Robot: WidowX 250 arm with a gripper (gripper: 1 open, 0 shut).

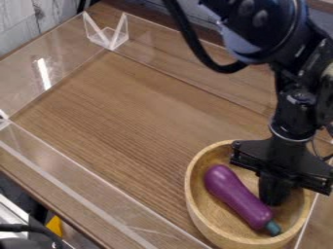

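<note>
A purple eggplant-like object (pixel 239 197) with a dark green tip lies diagonally in a light wooden bowl (pixel 205 223) at the lower right. The black gripper (pixel 276 183) is low over the back right part of that bowl, beside the purple object. Its fingertips are largely hidden against the dark body, and I see nothing held; it looks shut.
A wooden table (pixel 117 117) with clear raised edges fills the view, its middle and left empty. A small clear plastic piece (pixel 107 31) stands at the back left. Dark cables run at the lower left corner.
</note>
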